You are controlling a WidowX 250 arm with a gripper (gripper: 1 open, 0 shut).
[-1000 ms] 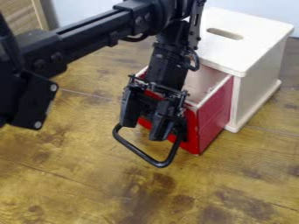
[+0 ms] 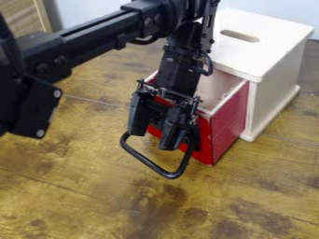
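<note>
The black arm reaches in from the upper left, and its gripper [image 2: 163, 126] hangs low at the front of a red-fronted box [image 2: 227, 126] with a pale interior. A black loop-shaped bar sticks out below the gripper over the floor. The gripper covers the left part of the red front; whether its fingers are open or shut, or hold anything, I cannot tell.
A white wooden box [image 2: 270, 65] with a slot in its top stands behind the red one at the right. The wooden floor [image 2: 88, 196] is clear in the foreground and at the left.
</note>
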